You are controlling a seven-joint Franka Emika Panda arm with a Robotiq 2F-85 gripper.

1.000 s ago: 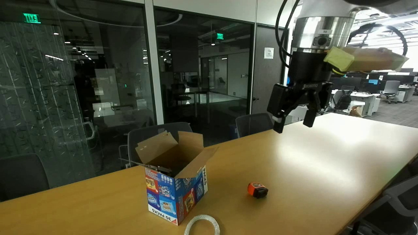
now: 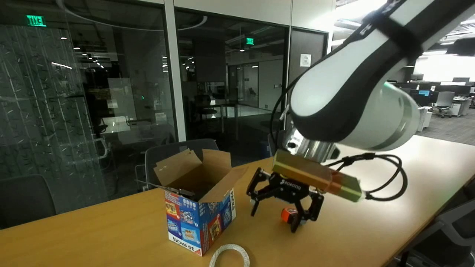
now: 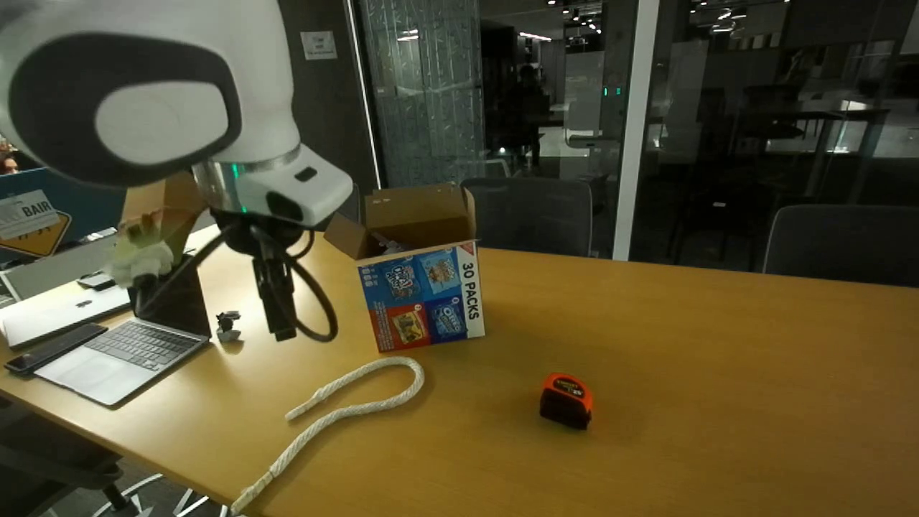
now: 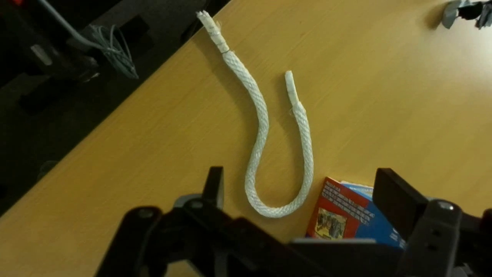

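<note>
My gripper (image 2: 274, 220) is open and empty, held above the table, its fingers spread wide in the wrist view. Beyond the fingertips in that view, a white rope (image 4: 305, 143) lies on the table in a U shape, apart from them. The open snack carton (image 3: 422, 297) stands upright with its flaps up; something dark lies partly visible inside it. Only a red and blue corner of it shows at the wrist view's lower right. An orange and black tape measure (image 3: 566, 401) rests on the table, partly covered by a finger in exterior view 1.
A laptop (image 3: 129, 349) and a small grey and black item (image 3: 227, 327) are on the table at the left of exterior view 2. Chairs (image 3: 534, 215) line the glass wall. Bare tabletop (image 3: 732, 370) extends to the right.
My arm has come down and toward the camera in exterior view 1, turning the gripper so its spread fingers now overlap the tape measure. The carton, rope and tape measure have not moved.
</note>
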